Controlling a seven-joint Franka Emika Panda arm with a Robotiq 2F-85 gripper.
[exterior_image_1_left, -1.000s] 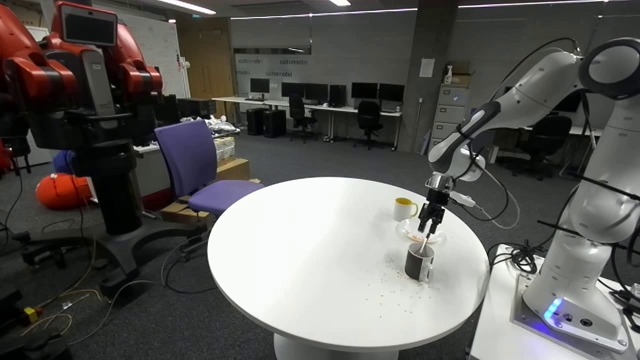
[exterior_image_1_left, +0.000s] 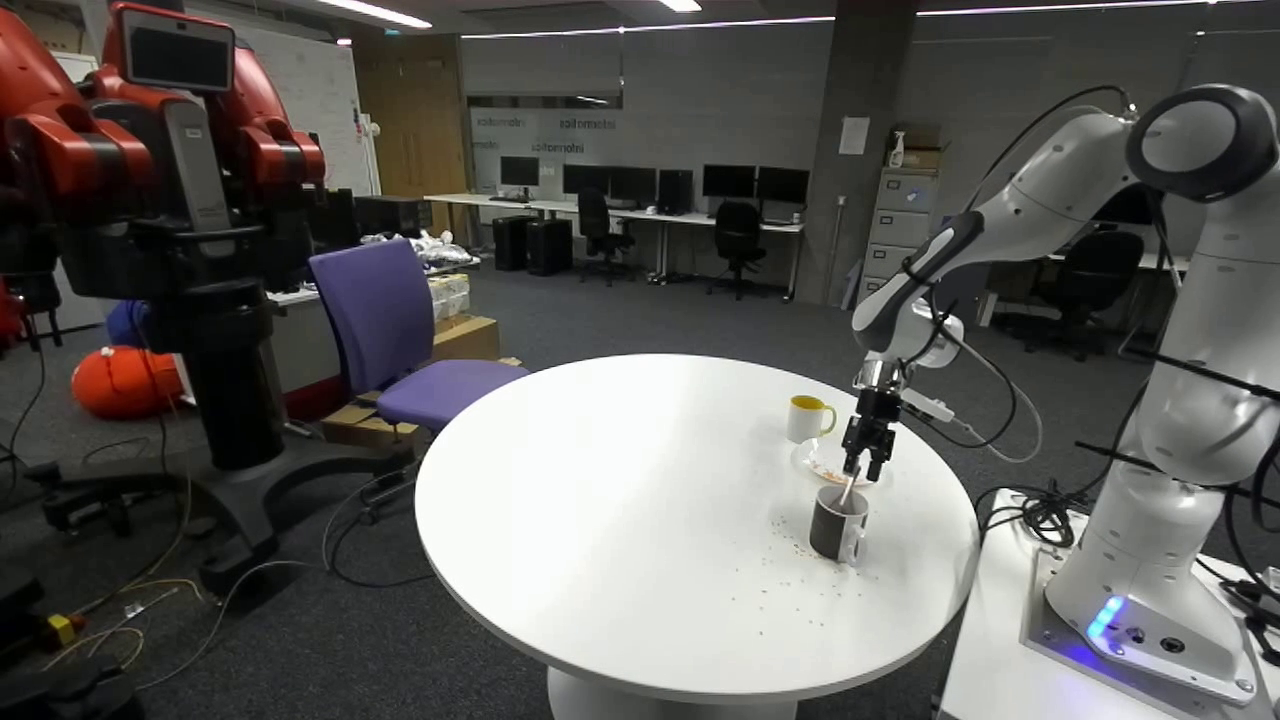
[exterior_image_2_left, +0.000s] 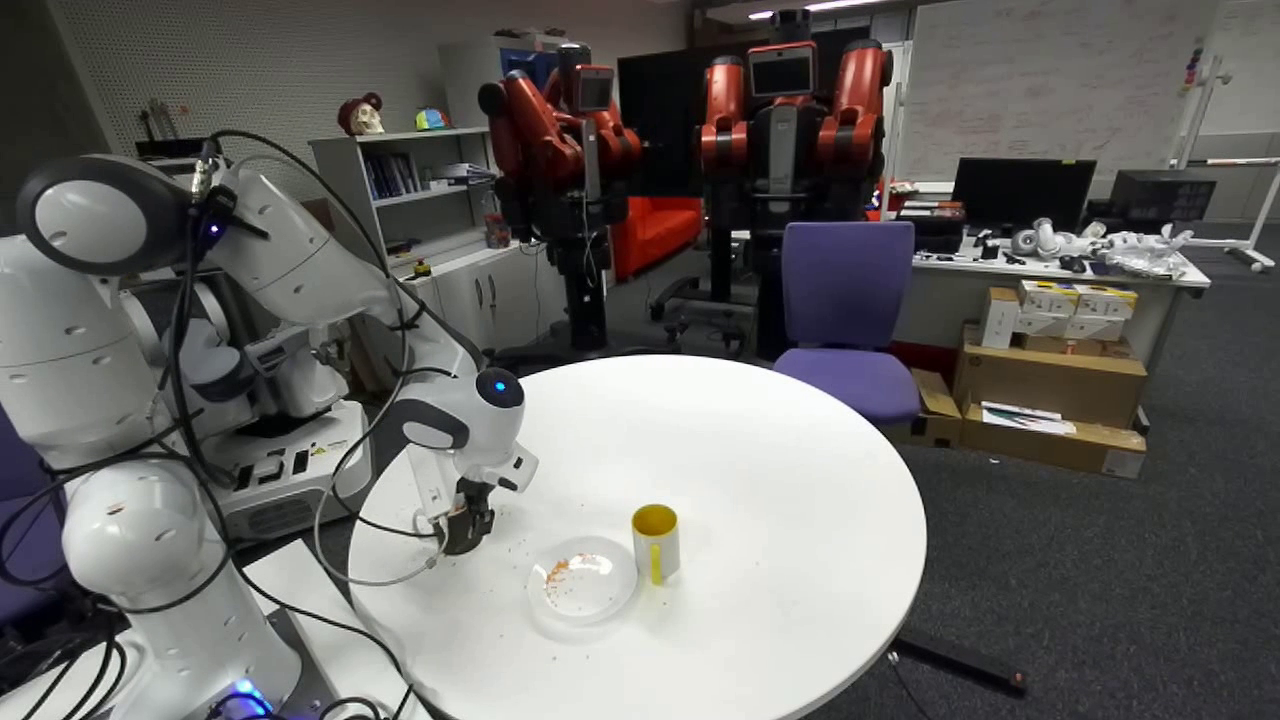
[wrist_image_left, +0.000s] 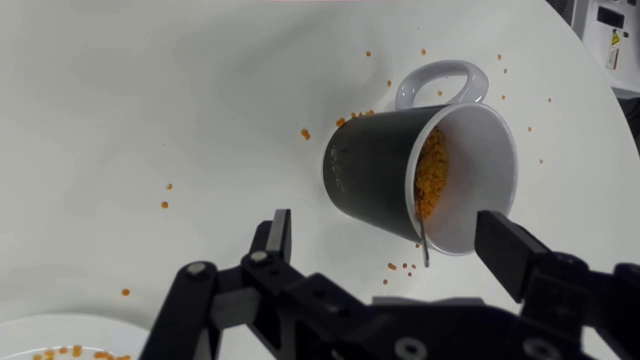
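Observation:
A dark mug (exterior_image_1_left: 831, 529) with a white handle stands upright on the round white table. Inside it, in the wrist view, lie orange grains (wrist_image_left: 432, 171), and a thin utensil handle (wrist_image_left: 423, 245) sticks out over its rim. My gripper (exterior_image_1_left: 869, 469) hangs just above this mug, pointing down. Its fingers (wrist_image_left: 507, 255) are spread wide, with the utensil's end between them in the wrist view but neither finger visibly touching it. In the second exterior view the arm partly hides the dark mug (exterior_image_2_left: 463, 533).
A white plate (exterior_image_2_left: 589, 610) with orange bits lies beside the dark mug, and a white mug with yellow inside (exterior_image_2_left: 663, 550) stands past it. Loose grains (wrist_image_left: 304, 134) are scattered round the dark mug. Most of the white table (exterior_image_1_left: 600, 480) is bare.
My gripper has shifted slightly right in the first exterior view and a little lower, and its fingers look more upright. The dark mug, plate and other mug stay in place.

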